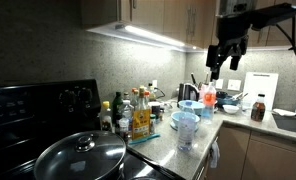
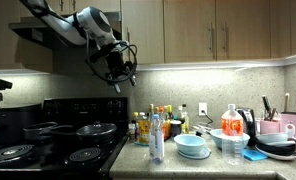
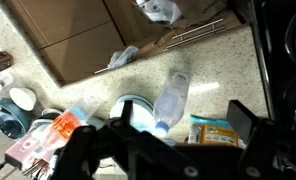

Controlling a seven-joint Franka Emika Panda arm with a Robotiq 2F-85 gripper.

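Observation:
My gripper is open, its two dark fingers wide apart with nothing held between them. In exterior view 1 the gripper [image 1: 225,67] hangs high above the counter at the upper right. From exterior view 2 it [image 2: 123,82] is seen well above the stove's right side and the counter edge. A clear plastic bottle [image 3: 171,100] stands below, appearing between the fingers in the wrist view but far beneath them. That same bottle [image 1: 186,131] is upright near the counter's front edge. A larger clear bottle with an orange label [image 2: 232,135] stands farther along.
A lidded black pan [image 1: 80,158] sits on the stove. Several sauce bottles [image 1: 141,115] crowd the counter beside it. Stacked bowls [image 2: 192,146], a dark pan [image 2: 278,145] and a knife block [image 2: 290,123] stand farther along. Wooden cabinets [image 2: 191,35] hang overhead.

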